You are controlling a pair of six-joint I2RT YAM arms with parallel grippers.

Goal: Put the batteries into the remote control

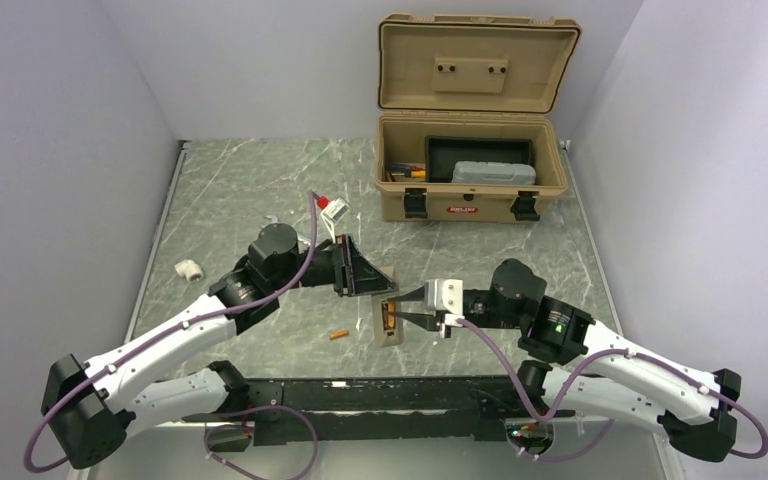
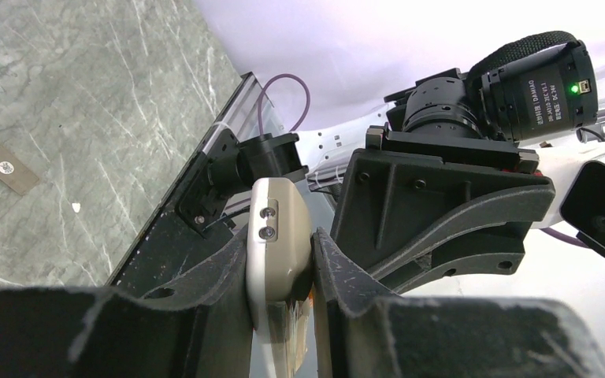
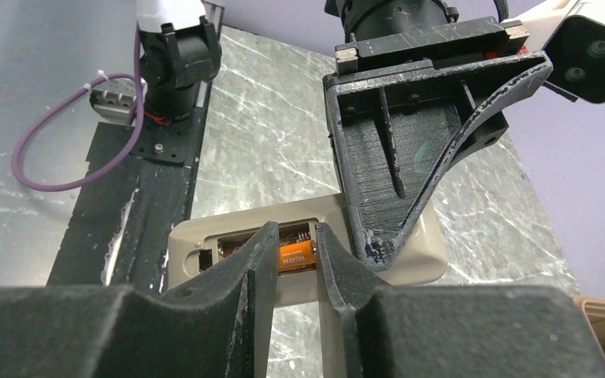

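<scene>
The beige remote (image 1: pixel 383 335) (image 3: pixel 410 268) is held upright by my left gripper, which is shut on its upper part. An orange battery (image 3: pixel 297 253) lies in the open compartment, with a metal spring showing above it. My right gripper is at the compartment, fingers part open, one each side of the battery's visible part; whether it touches the battery I cannot tell. A loose orange battery (image 1: pixel 339 334) lies on the table to the left of the remote. The beige battery cover (image 2: pixel 4 163) lies on the marble surface.
An open tan case (image 1: pixel 470 205) with a grey box and tools stands at the back right. A white object (image 1: pixel 188 270) lies at the left. Walls enclose the table; the rear left of the table is mostly clear.
</scene>
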